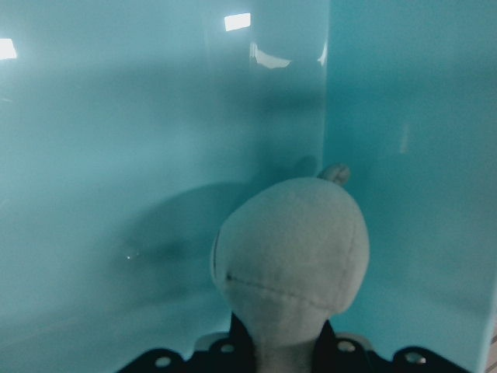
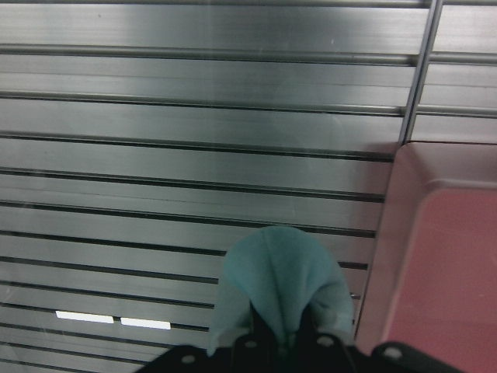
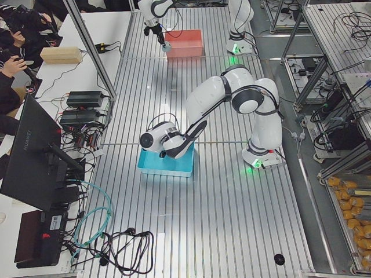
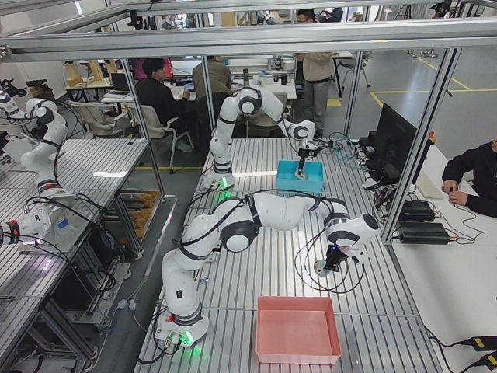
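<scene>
My left gripper is down inside the blue bin (image 4: 300,185), shut on a grey plush toy (image 1: 287,249) with a small nub at its top, near the bin's wall. My right gripper is shut on a light teal soft item (image 2: 272,264), held above the ribbed metal table beside the pink bin (image 2: 450,264); in the camera right view the pink bin (image 4: 297,330) stands in the foreground, below that gripper (image 4: 332,260).
Bare metal table (image 3: 156,92) lies between the two bins. A monitor (image 3: 32,153), power boxes and cables line one side. Loose black cables (image 3: 127,255) lie at the table's near end. A frame post (image 4: 423,148) rises beside the table.
</scene>
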